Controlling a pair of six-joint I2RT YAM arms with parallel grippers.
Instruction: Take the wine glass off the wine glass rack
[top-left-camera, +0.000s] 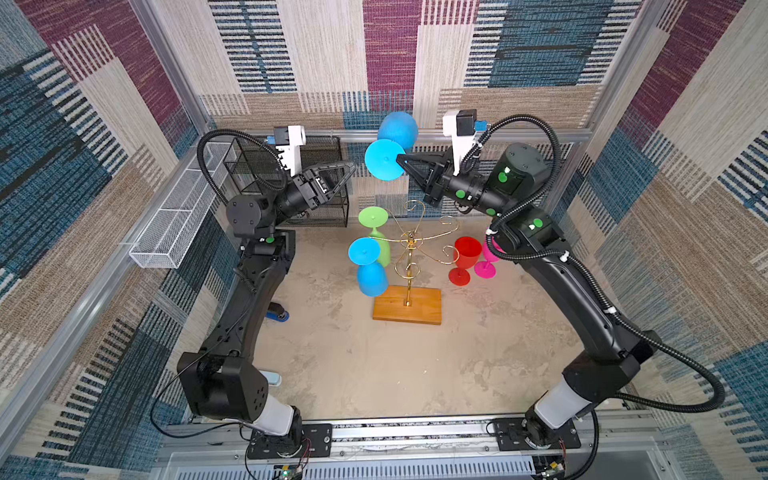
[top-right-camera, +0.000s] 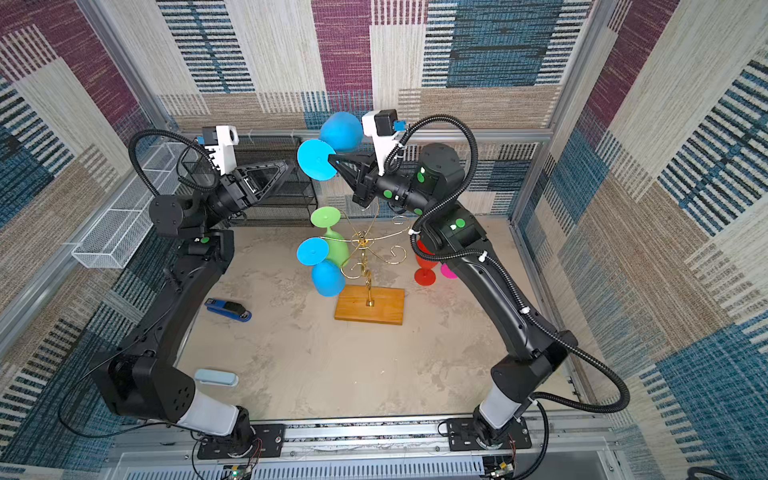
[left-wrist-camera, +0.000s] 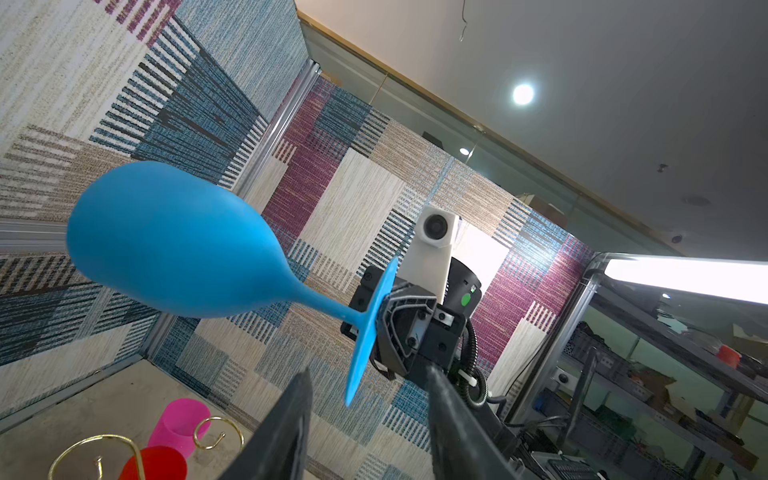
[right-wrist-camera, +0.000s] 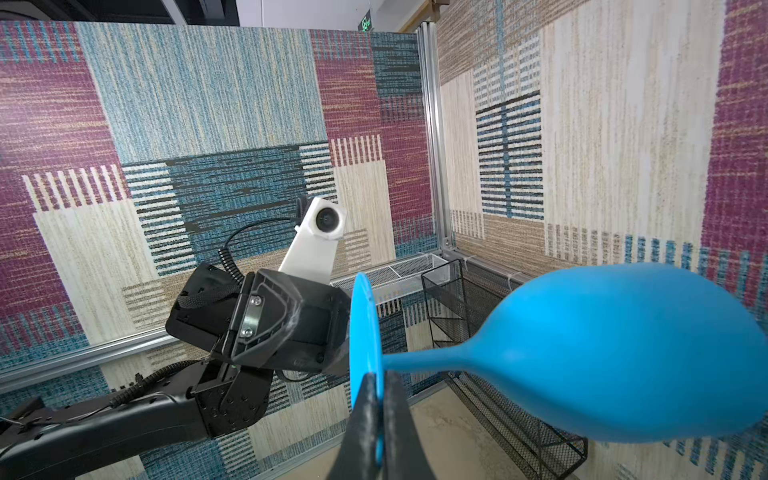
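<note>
My right gripper is shut on the rim of a blue wine glass's foot, holding the glass aloft above the rack, its bowl turned away. In the right wrist view the glass lies sideways. My left gripper is open, its fingers apart with nothing between them, left of the held glass. Below, the gold wine glass rack stands on a wooden base, with another blue glass and a green glass hanging foot-up on it.
A red glass and a pink glass stand right of the rack. A black mesh shelf is at the back left, a white wire basket at the left edge. The front of the table is mostly clear.
</note>
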